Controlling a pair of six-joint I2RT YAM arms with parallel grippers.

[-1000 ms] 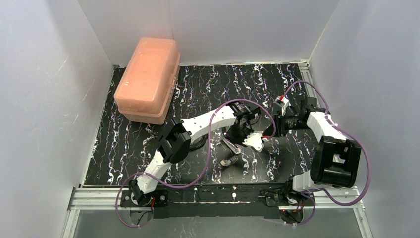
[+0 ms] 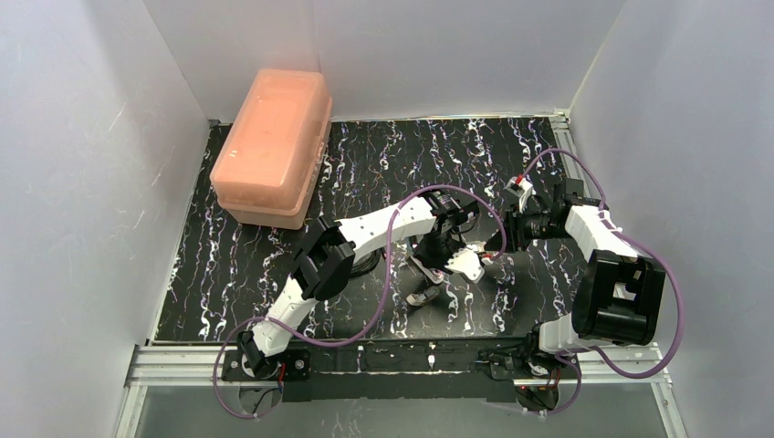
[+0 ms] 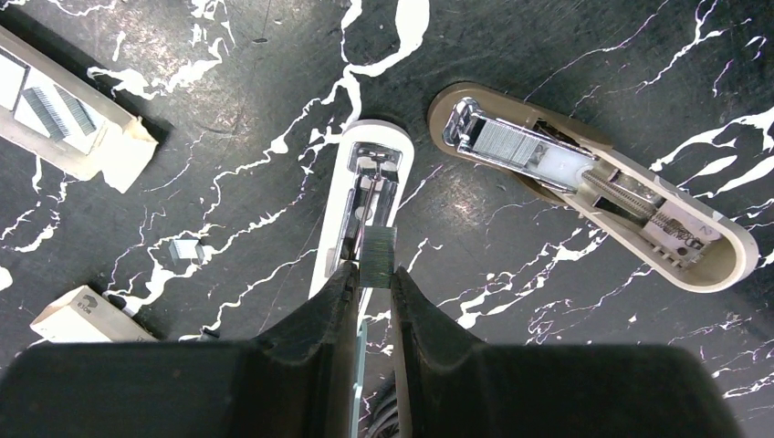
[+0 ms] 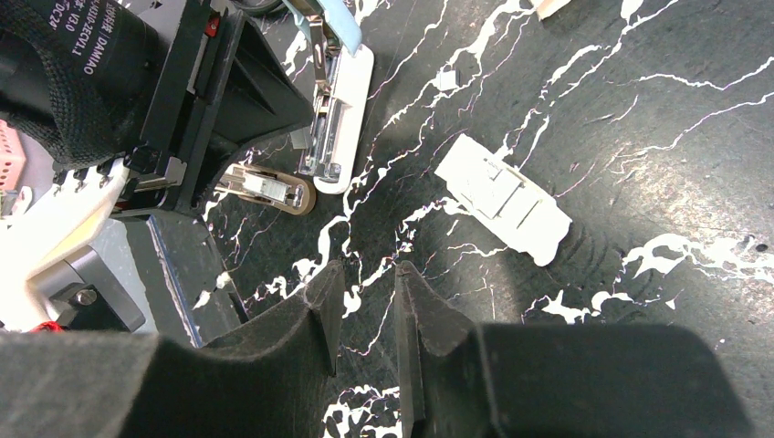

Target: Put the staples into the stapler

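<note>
My left gripper is shut on a small grey block of staples (image 3: 377, 246), seen in the left wrist view over an opened white stapler (image 3: 384, 133). The stapler's metal channel (image 3: 353, 224) lies bare beneath and beyond the block; whether the block touches it I cannot tell. In the right wrist view the same stapler (image 4: 351, 91) shows its light blue top (image 4: 341, 23) raised, and the staples (image 4: 299, 139) stick out at the left fingertips. My right gripper has its fingers apart over bare table, with nothing between them.
A brown-and-beige stapler (image 3: 721, 240), also opened, has staples in its channel. An open staple box (image 3: 114, 146) holds more strips. A loose staple piece (image 3: 187, 251) and a small carton (image 3: 87, 315) lie near it. An orange case (image 2: 274, 137) stands back left; the back table is otherwise clear.
Very little differs in the top view: my left gripper's end has shifted slightly. The right arm holds nearly the same place.
</note>
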